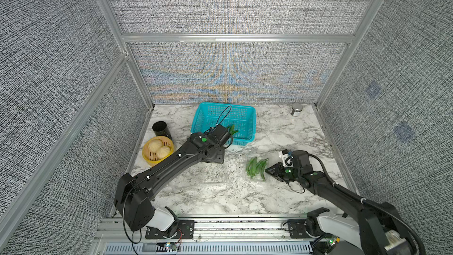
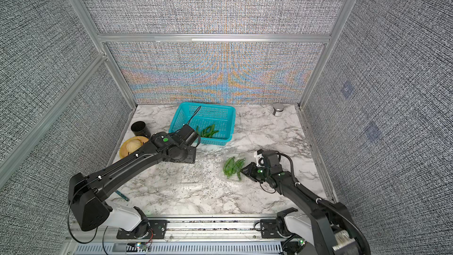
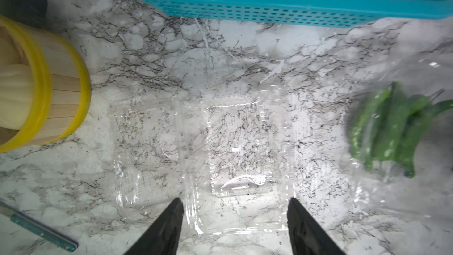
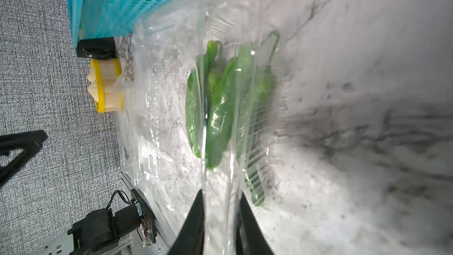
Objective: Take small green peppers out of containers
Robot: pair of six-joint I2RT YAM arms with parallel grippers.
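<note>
Several green peppers point(image 4: 221, 108) lie in a clear plastic container point(image 3: 377, 189), seen right of centre on the table in the top left view. My right gripper is shut on the container's clear wall. More green peppers point(image 2: 207, 131) rest in the turquoise basket point(image 2: 226, 108), partly behind my left arm in the top left view. My left gripper stands open with nothing between its fingers, above an empty, unfolded clear container point(image 3: 238, 146) in front of the basket.
At the left stand a yellow-rimmed steamer with buns point(image 1: 158, 148) and a black cup point(image 1: 161, 129). A teal-handled knife point(image 3: 44, 231) lies front left. A small metal-topped jar point(image 1: 296, 109) is at the back right. The back right of the table is clear except for the jar.
</note>
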